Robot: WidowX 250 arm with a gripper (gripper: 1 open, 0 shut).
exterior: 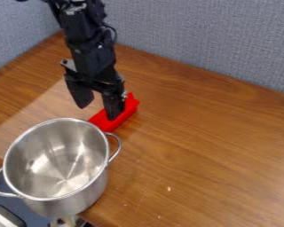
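My black gripper (96, 96) hangs low at the upper left, its fingers open, just over and partly in front of a red oblong block (116, 113) on the wooden table. Whether the fingers touch the block is hard to tell. A steel pot (57, 157) with two side handles stands at the lower left, just in front of the block.
The wooden table (204, 160) is clear to the right and behind the block. A grey textured wall (204, 40) runs along the back. A dark object sits at the bottom left corner, partly hidden.
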